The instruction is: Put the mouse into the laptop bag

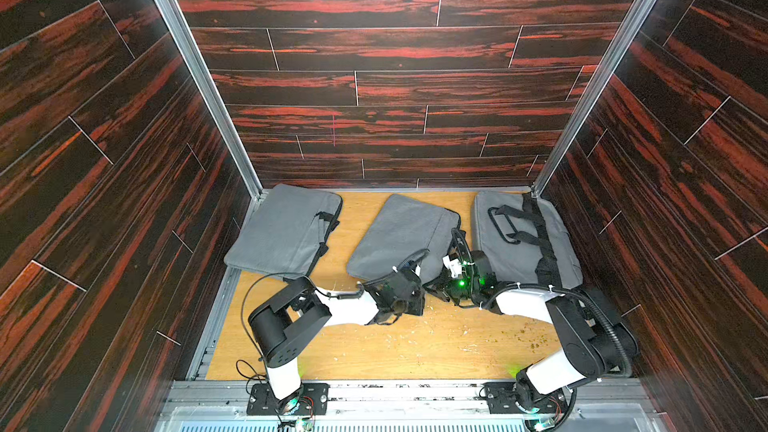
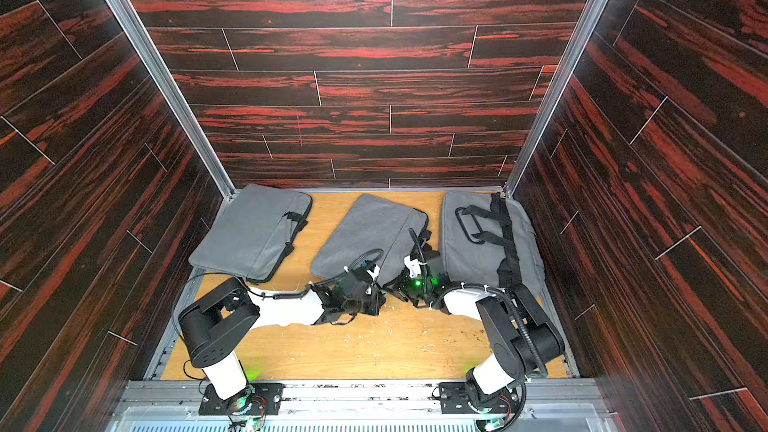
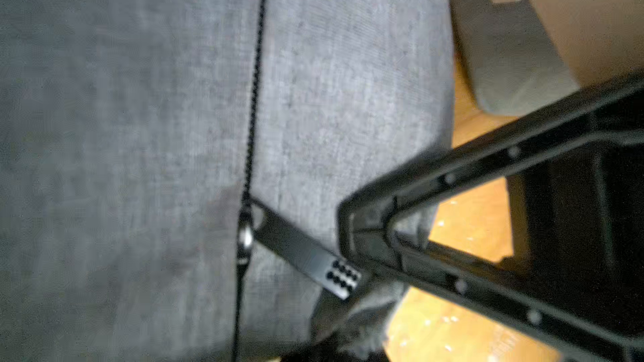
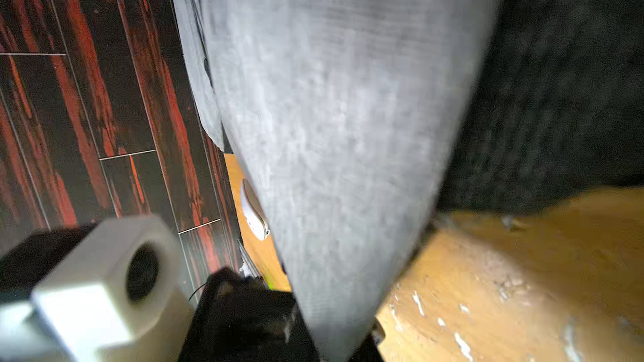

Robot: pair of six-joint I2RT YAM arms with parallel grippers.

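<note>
The grey laptop bag (image 1: 404, 228) lies flat at the table's middle, its near corner between the two grippers. In the left wrist view its zipper (image 3: 253, 107) runs lengthwise; a metal zipper pull (image 3: 302, 248) sticks out sideways. My right gripper (image 1: 430, 286) is shut on that corner, which narrows into it at the bottom of the right wrist view. Beside the pull, a black triangular finger (image 3: 375, 228) enters from the right, apparently the right gripper's. My left gripper (image 1: 420, 296) is close by; its opening is hidden. I cannot identify a mouse; a small pale rounded object (image 4: 253, 213) shows beyond the bag.
One closed grey bag (image 1: 288, 228) lies at the left and another, with black straps (image 1: 544, 244), at the right. The table front (image 1: 408, 352) is bare apart from small pale scuffs. The arms nearly meet at the middle, leaving little room between them.
</note>
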